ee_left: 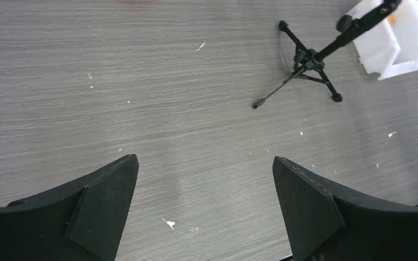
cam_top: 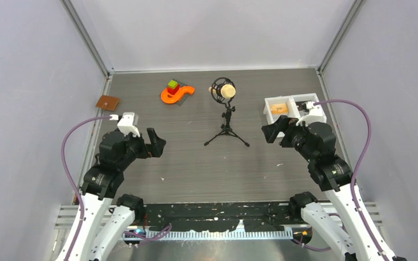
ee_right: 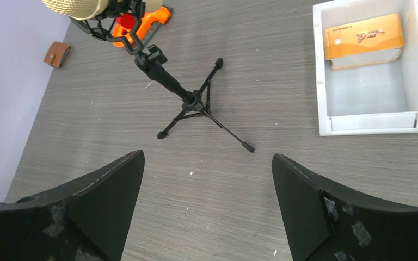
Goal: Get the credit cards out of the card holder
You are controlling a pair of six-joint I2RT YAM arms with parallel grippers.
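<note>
A small brown leather card holder (cam_top: pixel 108 103) stands at the far left edge of the table, by the wall. In the right wrist view the same card holder (ee_right: pixel 57 54) shows at the upper left, closed with a flap or strap. No cards can be made out. My left gripper (cam_top: pixel 157 142) hovers over the left part of the table, to the right of and nearer than the holder, open and empty. On the right side my right gripper (cam_top: pixel 276 137) is open too, with only bare table between its fingers.
A black tripod (cam_top: pixel 227 129) with a round cage on top stands mid-table. Behind left sits an orange toy slide (cam_top: pixel 177 93) with coloured blocks. A white compartment box (ee_right: pixel 370 122) holding an orange packet (ee_right: pixel 364 38) is at the right. The front middle is clear.
</note>
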